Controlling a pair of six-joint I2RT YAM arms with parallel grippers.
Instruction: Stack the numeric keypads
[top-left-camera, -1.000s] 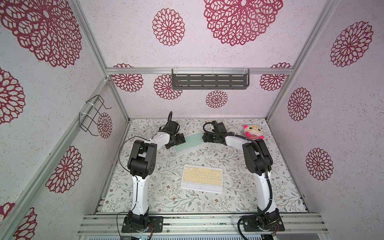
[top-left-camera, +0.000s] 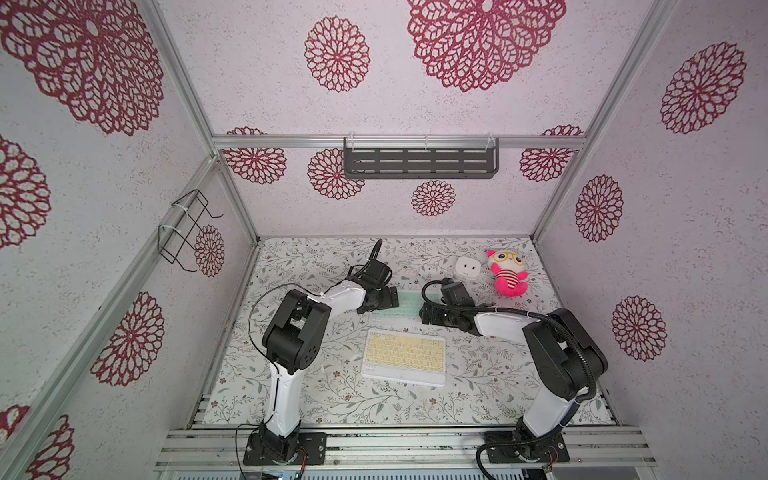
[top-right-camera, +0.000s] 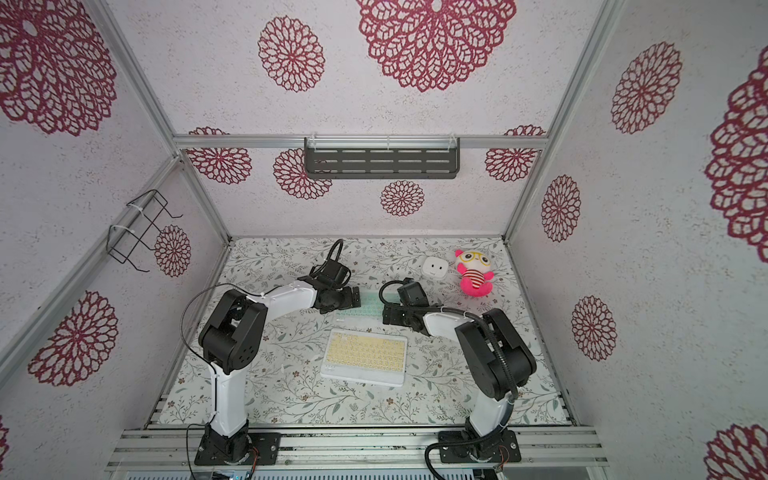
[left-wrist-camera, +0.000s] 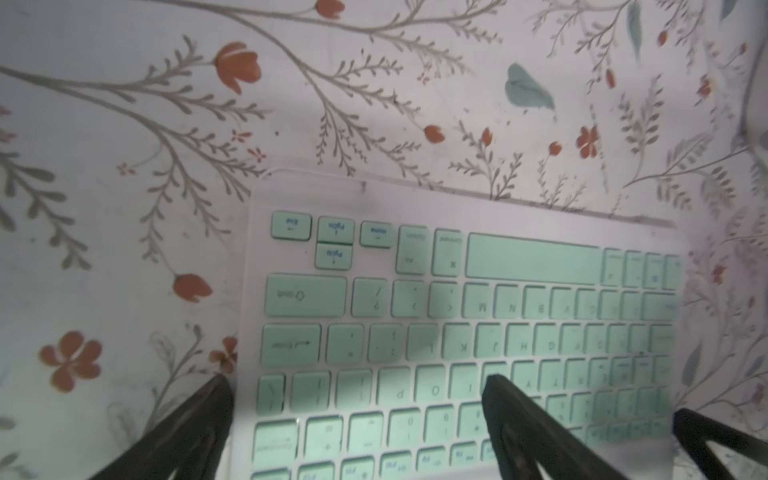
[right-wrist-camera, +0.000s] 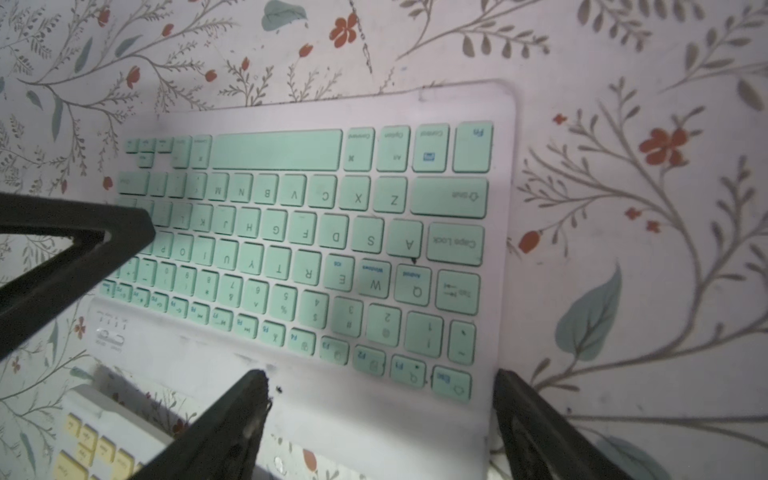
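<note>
In the top left view a white keyboard with mint keys (top-left-camera: 409, 304) lies across the space between my grippers, its ends partly covered by them. A white keyboard with yellow keys (top-left-camera: 404, 357) lies nearer the front. The open left gripper is over one end of the mint keyboard (left-wrist-camera: 448, 344); one of its fingers (left-wrist-camera: 188, 436) is by the side edge, the other above the keys. At the opposite end, my right gripper is part open, one finger (right-wrist-camera: 524, 424) at the side edge and one over the white border. Contact cannot be told.
A white socket-like block (top-left-camera: 468, 267) and a pink plush toy (top-left-camera: 507, 272) sit at the back right. The table's front left (top-left-camera: 256, 392) is clear. A grey shelf (top-left-camera: 421, 164) hangs on the back wall.
The mint keyboard has turned from slanted to nearly level and shifted right and toward the front. Both grippers moved with it. The yellow keyboard stayed put.
</note>
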